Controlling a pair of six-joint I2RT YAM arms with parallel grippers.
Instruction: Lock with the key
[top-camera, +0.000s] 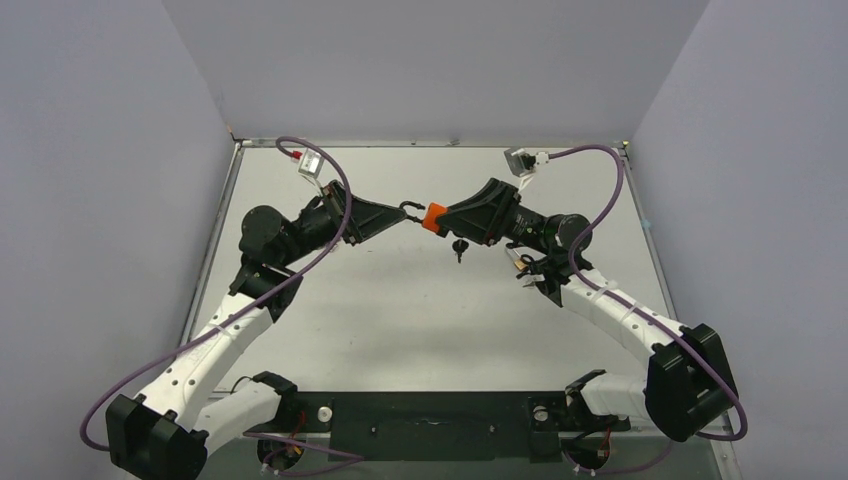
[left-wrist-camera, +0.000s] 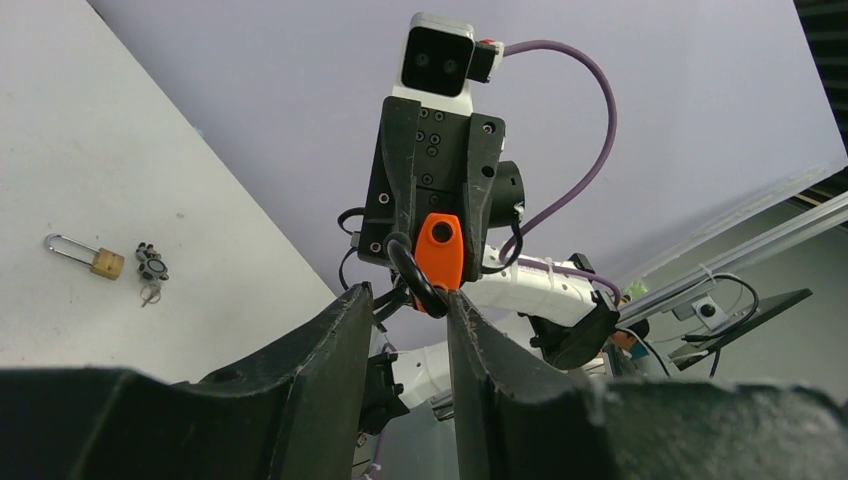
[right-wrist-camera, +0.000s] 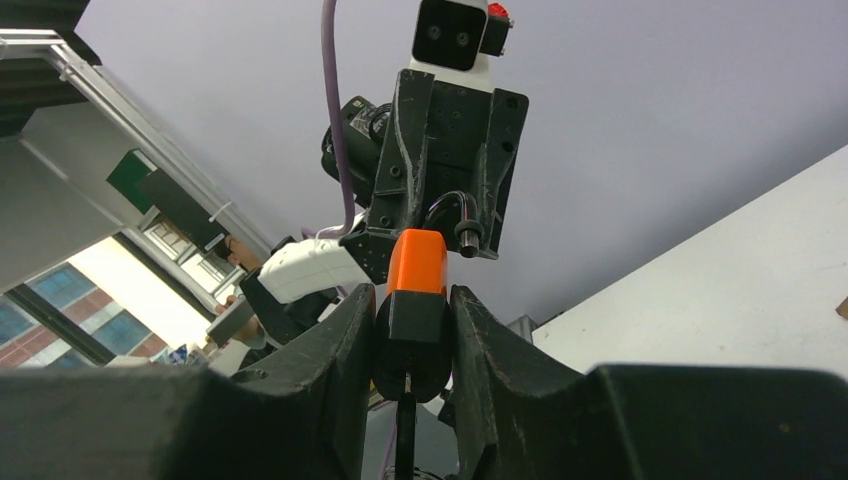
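An orange lock body (right-wrist-camera: 417, 262) with a black base is held on its side between the fingers of my right gripper, which is shut on it. A black U-shaped shackle (left-wrist-camera: 415, 272) points from it toward my left gripper, whose fingertips stand apart around the shackle's near end; whether they touch it is unclear. In the top view both grippers meet above the middle of the table. A small brass padlock (left-wrist-camera: 106, 262) and a bunch of keys (left-wrist-camera: 150, 270) lie on the table below.
The white table (top-camera: 400, 320) has free room at the front and left. Side walls and a back wall enclose it. Both arms' purple cables (top-camera: 620, 180) loop above them.
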